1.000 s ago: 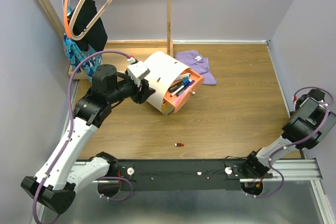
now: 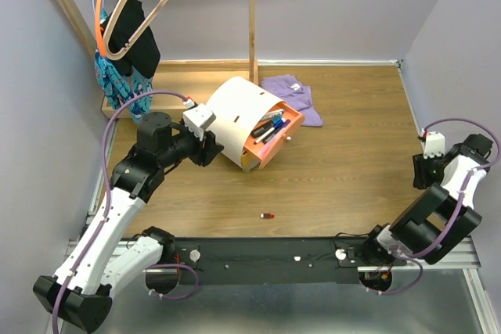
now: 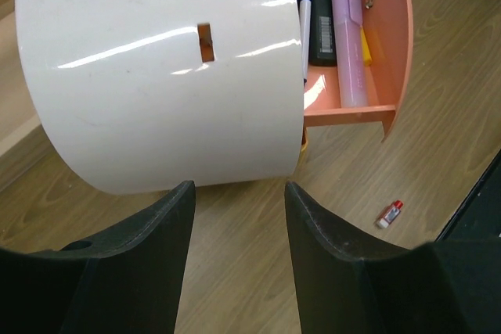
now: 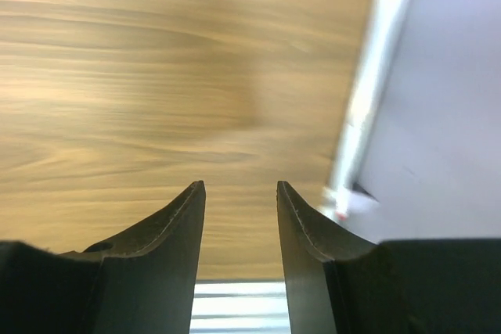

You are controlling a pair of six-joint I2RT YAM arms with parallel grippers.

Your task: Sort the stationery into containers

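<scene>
An orange drawer (image 2: 288, 124) stands pulled out of a white, curved-top box (image 3: 156, 76). Inside it lie several pens and markers, among them a pink-purple one (image 3: 349, 44), a black marker (image 3: 322, 25) and a blue-capped white pen (image 3: 305, 5). One small red and white item (image 2: 267, 216) rests alone on the floor near the front edge. Close to the box's left side is my left gripper, its fingers apart and nothing between them. Far off at the right wall, my right gripper has its fingers apart, also empty.
Behind the box lies a folded purple cloth (image 2: 293, 98). A wooden rack base (image 2: 188, 80) runs along the back left, with clothes and hangers above it. Bare wooden floor (image 2: 352, 146) spreads out between the drawer and my right arm.
The right arm has swung in from the right wall, and its gripper now shows over the floor's right edge. My left gripper has shifted slightly left, away from the box.
</scene>
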